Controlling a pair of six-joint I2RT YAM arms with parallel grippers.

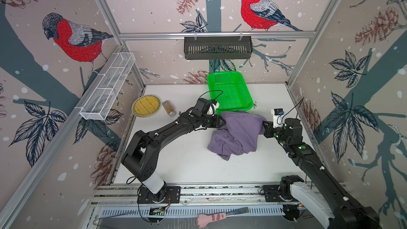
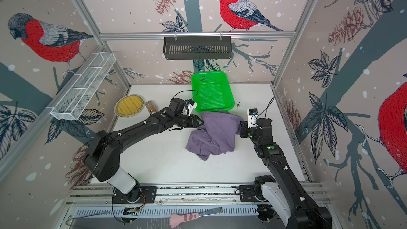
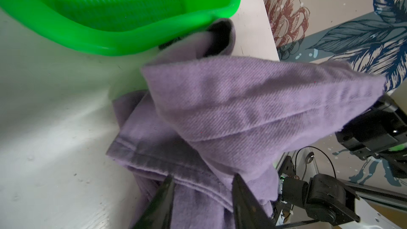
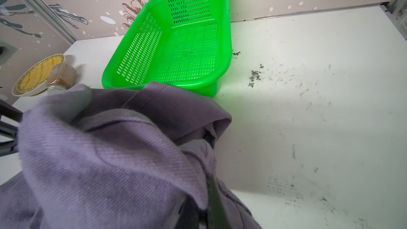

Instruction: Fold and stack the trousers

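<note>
The purple trousers [image 1: 237, 135] lie bunched at the middle right of the table, in front of the green basket, with one part lifted toward the right. My right gripper [image 1: 267, 127] is shut on that part at their right; the cloth [image 4: 127, 178] fills the lower left of the right wrist view. My left gripper [image 1: 218, 120] is over the trousers' upper left side. In the left wrist view its blurred fingertips [image 3: 165, 190] stand apart below a raised fold [image 3: 254, 101], part open, with no cloth clearly held.
The green basket [image 1: 229, 90] stands at the back. A yellow pie dish [image 1: 145, 105] and a jar [image 1: 168, 107] are at back left. The table's front left and far right are clear. A white wire rack [image 1: 106, 84] hangs on the left wall.
</note>
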